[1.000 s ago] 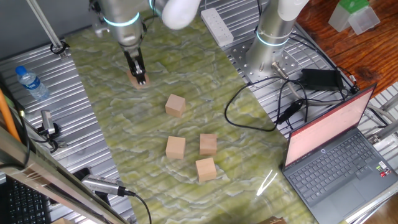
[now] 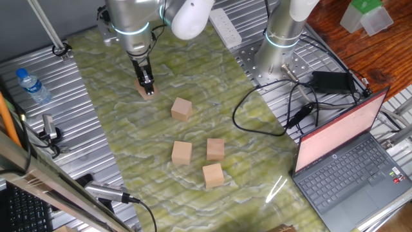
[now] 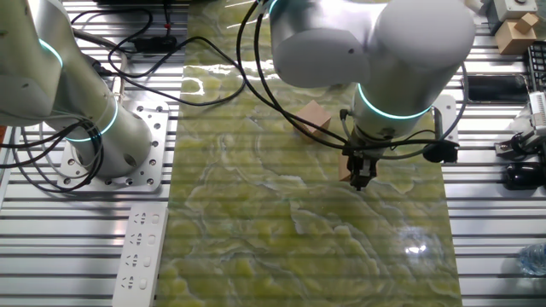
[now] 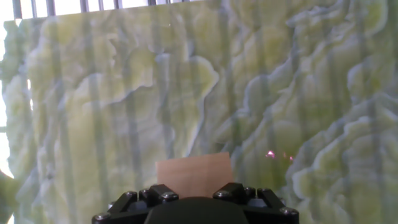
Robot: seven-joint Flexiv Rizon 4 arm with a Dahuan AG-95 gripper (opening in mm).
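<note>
A wooden block (image 2: 141, 89) hangs in my gripper (image 2: 149, 89), over the far left part of the green marbled mat. In the wrist view the pale face of this block (image 4: 194, 173) shows between the two black fingertips, and my gripper is shut on it. The second exterior view shows only part of the held block (image 3: 344, 167) beside the gripper (image 3: 362, 176). How high it is above the mat is hard to tell. Nearest to it on the mat lies another wooden block (image 2: 181, 109).
Three more blocks, a left one (image 2: 181, 153), a right one (image 2: 215, 149) and a front one (image 2: 213, 175), lie grouped nearer the mat's middle. A laptop (image 2: 347, 161) and black cable (image 2: 239, 122) lie at right, a bottle (image 2: 33, 87) at left. The mat's far end (image 3: 256, 247) is clear.
My gripper and the block in it have shifted slightly toward the near side and right in exterior view 1. The other blocks have not moved.
</note>
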